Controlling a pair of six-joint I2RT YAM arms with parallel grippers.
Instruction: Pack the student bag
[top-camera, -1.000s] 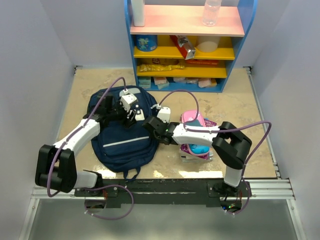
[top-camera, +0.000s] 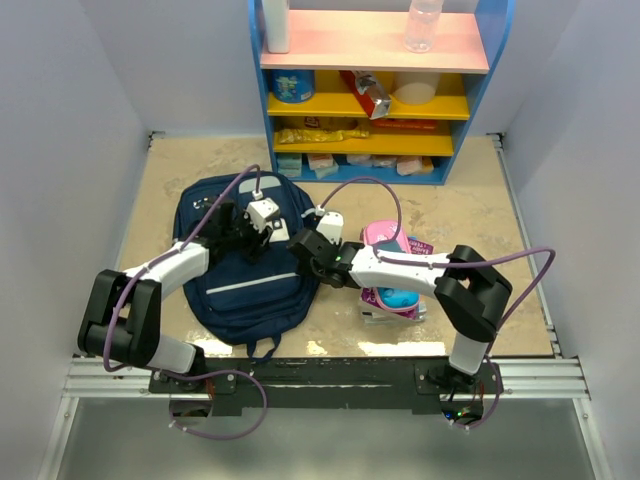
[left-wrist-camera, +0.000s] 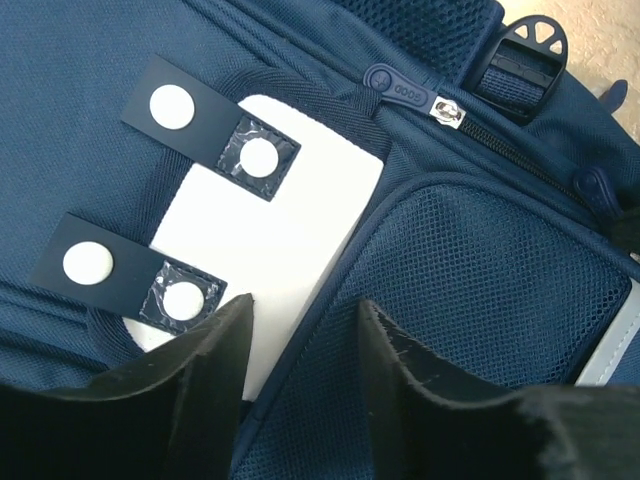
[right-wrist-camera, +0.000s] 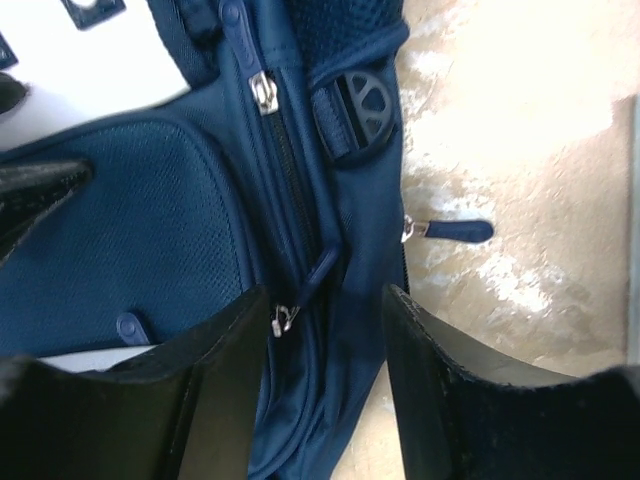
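Note:
A navy student bag (top-camera: 250, 310) lies flat on the left of the table, its front facing up. Over its upper middle is my left gripper (top-camera: 262, 240), part open. In the left wrist view its fingers (left-wrist-camera: 222, 340) hang above a white patch (left-wrist-camera: 270, 230) with dark snap straps, nothing between them. My right gripper (top-camera: 300, 262) stands over the bag's right edge, also part open. A zipper pull (right-wrist-camera: 312, 285) shows just beyond the gap between its fingers, which do not visibly grip it. Another pull (right-wrist-camera: 455, 231) sticks out over the table.
To the right, beneath my right arm, stands a pink and blue pouch (top-camera: 380, 233) on a stack of flat items (top-camera: 385, 315). A blue shelf unit (top-camera: 375, 182) with several goods stands at the back. Bare table (top-camera: 480, 215) shows at the right.
My left arm has shifted slightly right and toward the front over the bag. The right gripper has barely moved. The bag looks the same.

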